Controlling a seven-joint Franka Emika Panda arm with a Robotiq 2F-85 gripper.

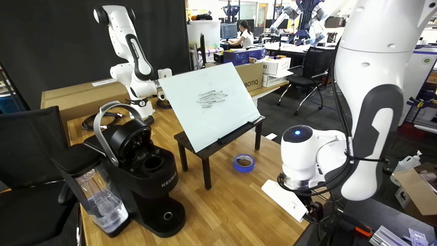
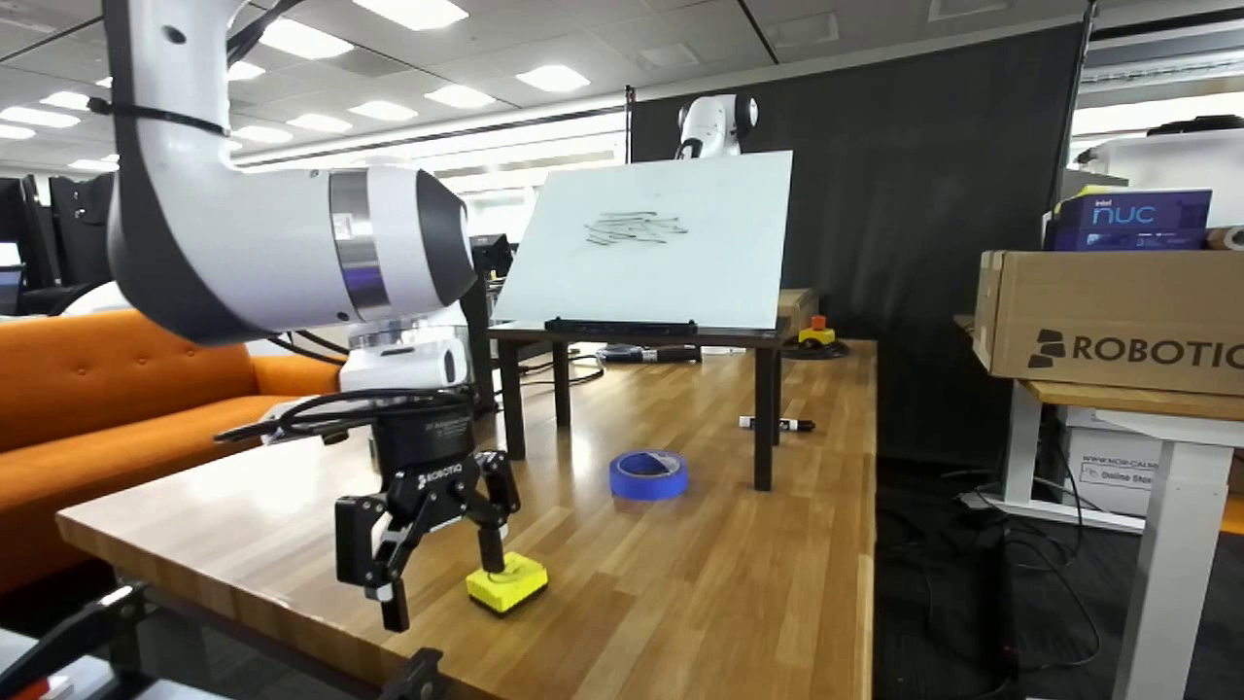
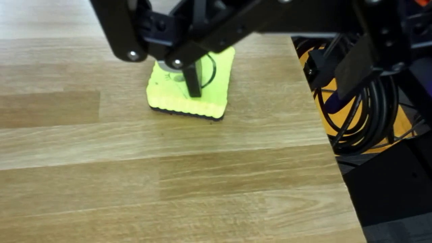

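Observation:
A small yellow eraser [image 2: 513, 583] with a dark underside lies on the wooden table near its edge. My gripper [image 2: 445, 579] points down beside it with its fingers wide apart and nothing between them. In the wrist view, one of the fingers [image 3: 193, 83] overlaps the top of the yellow eraser [image 3: 208, 103]; whether it touches cannot be told. The other finger is out past the table edge. Tilted on a dark stand, a whiteboard [image 1: 211, 110] bears several black scribbled strokes. Exterior view 1 has the eraser hidden behind the arm.
A roll of blue tape [image 1: 244, 163] rests in front of the stand [image 1: 207, 172]. On the left stands a black coffee maker [image 1: 164, 196] with its lid up. A marker [image 2: 778, 424] lies near the stand's leg. Bare table lies between tape and eraser.

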